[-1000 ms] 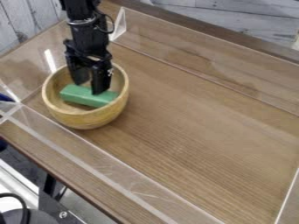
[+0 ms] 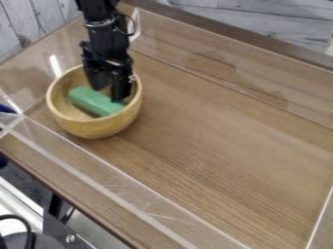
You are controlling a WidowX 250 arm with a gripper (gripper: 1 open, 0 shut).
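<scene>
A wooden bowl [image 2: 104, 124] sits on the left part of the wooden table, holding a green oblong block [image 2: 93, 102]. My black gripper [image 2: 105, 89] reaches down from the top into the bowl, above the block's right end. It is open as far as it shows; whether its fingers touch the block cannot be seen clearly.
The wooden table [image 2: 221, 156] is clear to the right and in front of the bowl. A pale plank wall [image 2: 260, 19] stands at the back. Black cables lie at the lower left, off the table's edge.
The arm has shifted slightly within the bowl, with its fingers a little further right. The bowl and block look nearly in the same place.
</scene>
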